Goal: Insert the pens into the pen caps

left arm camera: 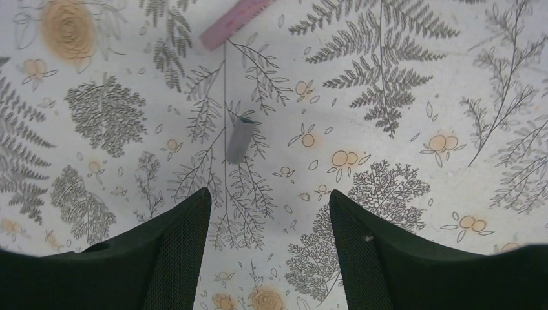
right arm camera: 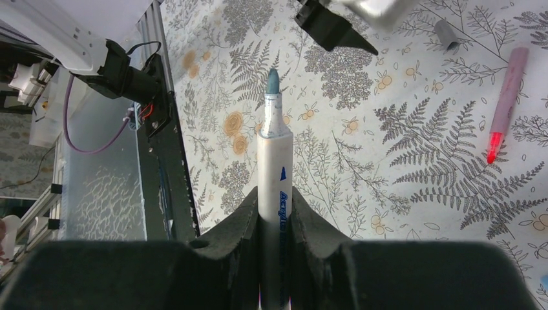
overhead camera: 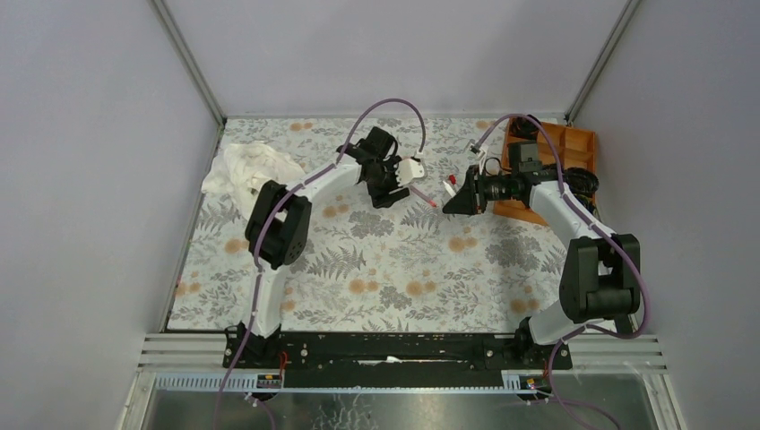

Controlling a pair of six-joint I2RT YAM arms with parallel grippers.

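Observation:
My right gripper is shut on a white pen (right arm camera: 275,158), which stands tip-up in the right wrist view with its teal tip bare. A short grey cap (left arm camera: 240,141) with a teal-looking end lies on the patterned table. My left gripper hangs open over the table, nothing between its fingers; in its view the cap is ahead of the gap, left of centre. Beyond the cap lies a pink pen (right arm camera: 507,100) with a bright red end, flat on the table. From above, the left gripper and arm hide the cap.
An orange compartment box (overhead camera: 581,141) with black cable coils stands at the back right. White cloth (overhead camera: 246,172) is heaped at the back left. A small red object (overhead camera: 452,179) lies beside the right gripper. The front of the table is clear.

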